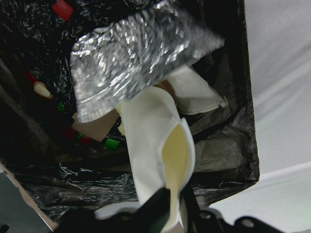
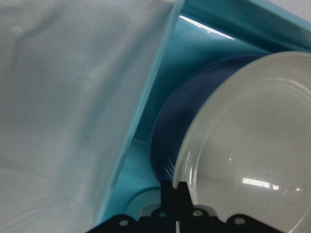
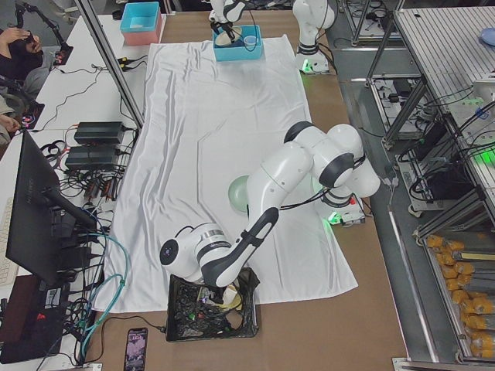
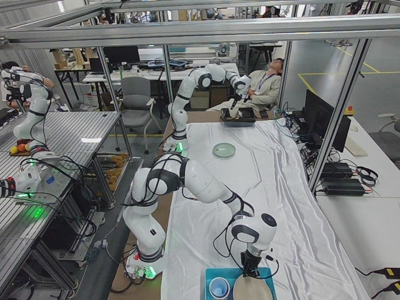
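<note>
My left gripper (image 3: 218, 292) is down in a black bin lined with plastic (image 3: 178, 325). In the left wrist view it is at a white paper cup (image 1: 143, 145) among crumpled foil (image 1: 131, 58) and scraps. My right gripper (image 4: 250, 269) is at a blue tub (image 4: 212, 275), its fingertips on the rim of a cream plate (image 2: 248, 141), which lies over a dark blue plate (image 2: 170, 121).
A green plate (image 4: 224, 150) lies on the white cloth (image 3: 193, 108) between the arms. Monitors, cables and power boxes line one side; a phone (image 3: 135, 348) lies beside the bin.
</note>
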